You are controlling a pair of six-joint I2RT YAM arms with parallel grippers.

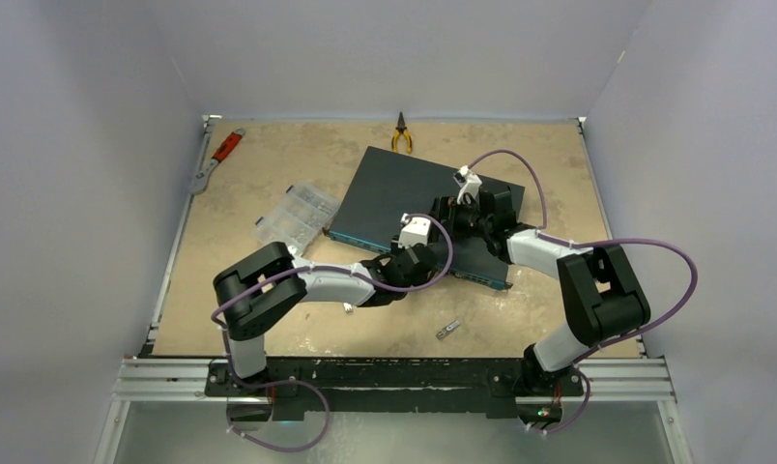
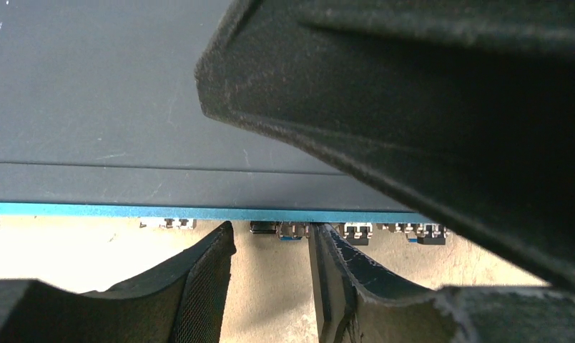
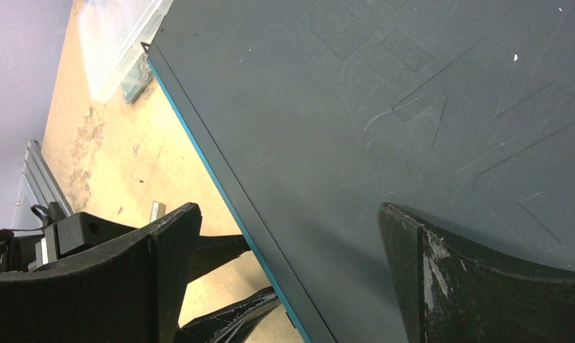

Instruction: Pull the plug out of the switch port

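Note:
A dark, flat switch (image 1: 394,184) with a blue front edge lies at an angle on the table. Below that edge, in the left wrist view, small dark plugs or port parts stick out, among them a black one (image 2: 263,227) and one with a blue underside (image 2: 292,230). Both of these show between the parted fingers of my left gripper, which is partly open at the edge; contact cannot be made out. Over the switch's top surface, my right gripper stands wide open and empty.
To the left of the switch sits a clear compartment box (image 1: 298,215). Yellow-handled pliers (image 1: 402,133) lie behind it, and a red-handled wrench (image 1: 216,159) at far left. A small metal piece (image 1: 447,330) rests in front on otherwise clear table.

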